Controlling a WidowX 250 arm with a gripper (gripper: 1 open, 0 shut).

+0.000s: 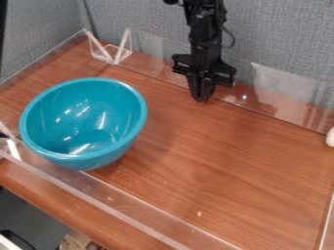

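My black gripper [201, 92] hangs at the back centre of the wooden table, pointing down with its fingertips low near the tabletop, shut with nothing visible between its fingers. A large turquoise bowl [81, 132] sits at the left front, apart from the gripper.
A clear plastic corner piece stands at the back left. Clear plastic edging [282, 89] runs along the back and the front left. A white object [329, 137] shows at the right edge. The middle and right of the tabletop [235, 171] are bare.
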